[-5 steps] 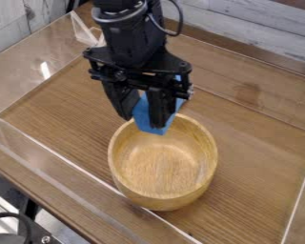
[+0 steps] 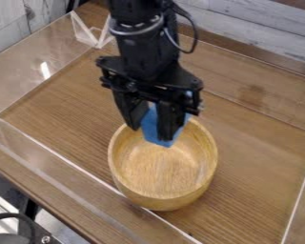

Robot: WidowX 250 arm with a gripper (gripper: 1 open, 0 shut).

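Observation:
The black gripper (image 2: 152,111) points down over a round tan wooden bowl (image 2: 163,181), shut on a blue object (image 2: 163,132) that hangs between its fingers over the back part of the bowl. The gripper and arm hide part of the object and of the area behind it, so its full shape cannot be told.
A wooden table (image 2: 251,205) surrounds the bowl, with free room to the right and to the left. Clear plastic edging runs along the left side, and a pale wooden wall (image 2: 254,29) stands at the back. A black cable lies at the bottom left.
The gripper has shifted slightly, with the blue object coming a little lower and more over the bowl. The bowl appears in the same place.

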